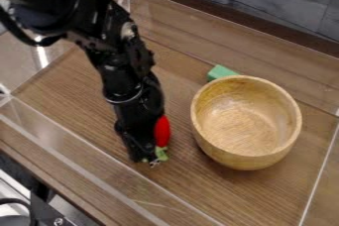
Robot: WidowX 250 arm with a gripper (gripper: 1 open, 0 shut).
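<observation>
The black arm reaches down from the upper left to my gripper [143, 149], low over the wooden table left of a tan bowl [245, 121]. A red object [162, 131] with green at its lower end is right beside the fingers, partly hidden by them. The gripper looks shut, but whether it has anything between its fingers is hidden.
A small green block [221, 72] lies behind the bowl. The wooden table [73, 101] is clear to the left and at the back, with its edge at the lower left.
</observation>
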